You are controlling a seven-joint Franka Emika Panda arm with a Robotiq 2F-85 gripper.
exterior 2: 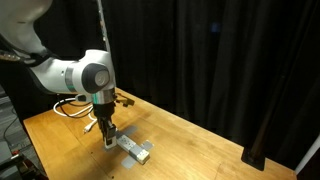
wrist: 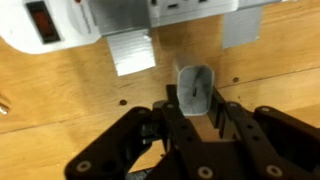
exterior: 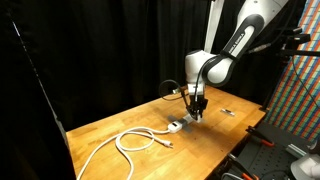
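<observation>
In the wrist view a small pale plug-like piece (wrist: 196, 82) stands between the fingertips, a dark slot or prong on its end. My gripper is shut on it, above the wooden table. Beyond the held piece, along the top of that view, runs a white power strip (wrist: 60, 22) with a red switch. Exterior view 2 has the strip (exterior 2: 132, 150) lying just beside my gripper (exterior 2: 107, 139). From exterior view 1, the gripper (exterior: 196, 113) partly hides the strip's near end, and whether the held piece touches the table cannot be told.
Silver tape patches (wrist: 131, 52) lie against the strip. A white cord (exterior: 118, 140) loops across the table to the left, its plug end (exterior: 164, 143) near the strip. Small items (exterior: 228, 112) lie to the right. Much of the table's left side is clear.
</observation>
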